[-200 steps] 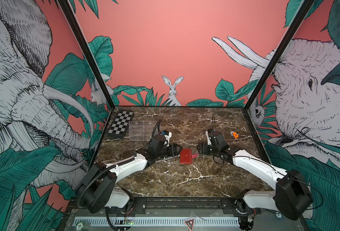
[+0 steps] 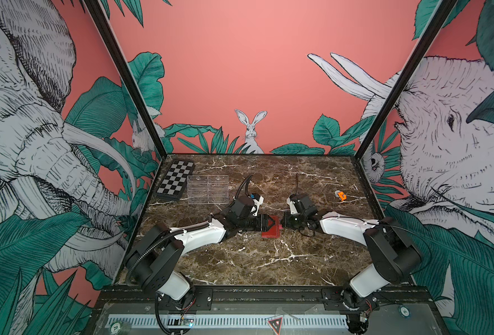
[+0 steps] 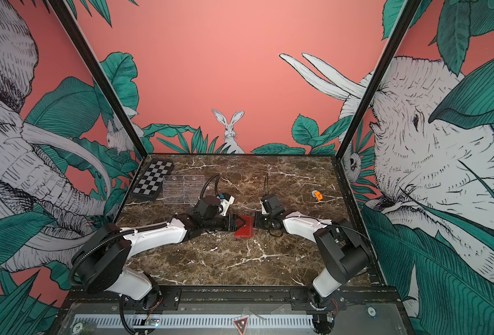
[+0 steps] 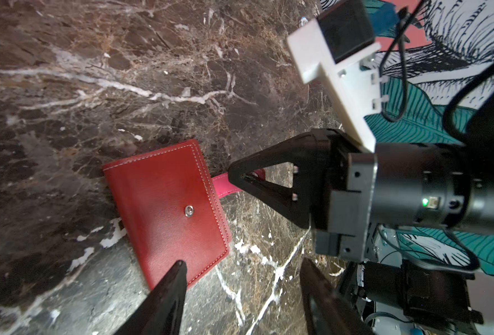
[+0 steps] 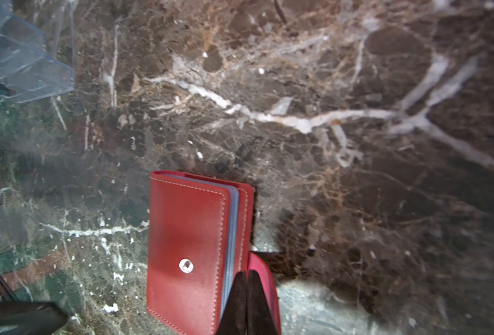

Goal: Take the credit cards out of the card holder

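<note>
The red leather card holder point(image 2: 270, 233) lies closed on the marble table, with a metal snap on its cover in both wrist views. Blue-grey layers point(image 5: 233, 223) show along its open side; whether they are cards is unclear. A pink strap point(image 4: 226, 184) sticks out of that side. My right gripper is shut at the strap, which shows on both sides of the fingertips in the left wrist view; nothing clearly shows between them, so whether it is pinched is unclear. My left gripper is part open above the holder, one finger point(image 4: 171, 301) overlapping its corner, nothing between.
A clear compartment tray point(image 2: 208, 189) and a checkered board point(image 2: 175, 178) occupy the back left. A small orange object point(image 2: 341, 196) lies at the right. Table in front of the holder is free. The two grippers are close together.
My right gripper has moved left, up to the strap. The left one has shifted right, from beside the holder to over it. The holder stays in about the same place.
</note>
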